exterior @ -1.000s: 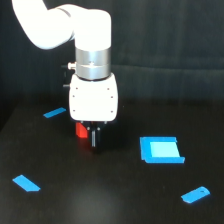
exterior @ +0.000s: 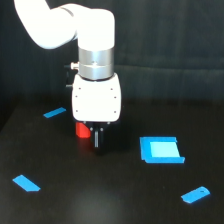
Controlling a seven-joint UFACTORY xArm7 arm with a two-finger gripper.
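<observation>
A small red object shows beside and partly behind the fingers of my gripper. The white hand hangs vertically, with its dark fingers low over the black table. Whether the fingers touch or hold the red object, I cannot make out. Further right, blue tape frames a pale rectangle on the table.
Blue tape strips lie at the back left, front left and front right. The black tabletop is clear in the front middle. A dark curtain hangs behind.
My arm and gripper have shifted slightly to the right. The tape marks and the pale rectangle have not moved.
</observation>
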